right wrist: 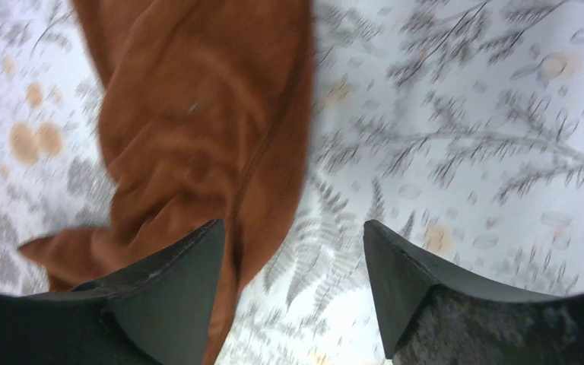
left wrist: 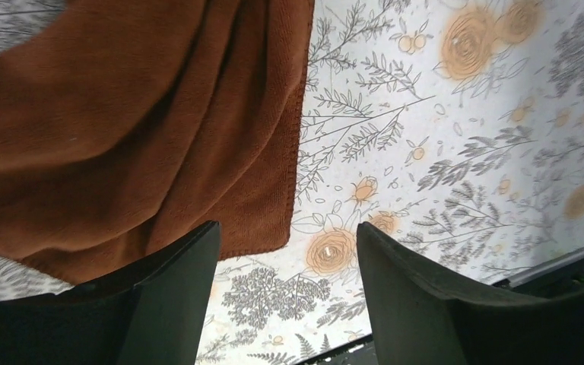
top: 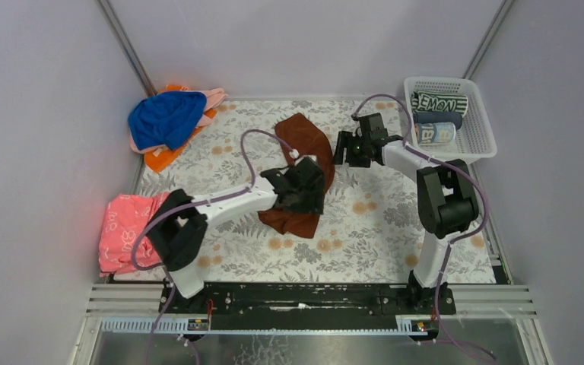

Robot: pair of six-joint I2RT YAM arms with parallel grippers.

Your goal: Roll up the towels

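A brown towel (top: 304, 141) lies loosely folded and creased across the middle of the table. Over its near half hovers my left gripper (top: 313, 204), which covers part of the cloth. In the left wrist view the fingers (left wrist: 186, 266) are apart, with towel (left wrist: 220, 182) and bare table beyond them. My right gripper (top: 342, 150) is just right of the towel's far half. Its fingers (right wrist: 198, 266) also stand apart in the right wrist view, with the towel's long edge (right wrist: 274, 205) to the left and nothing held.
A white basket (top: 483, 137) at the back right holds several rolled towels. Blue, orange and pink cloths (top: 163, 118) are heaped at the back left, and a coral cloth (top: 125, 236) at the left front. The patterned table (top: 380, 243) is clear on the right.
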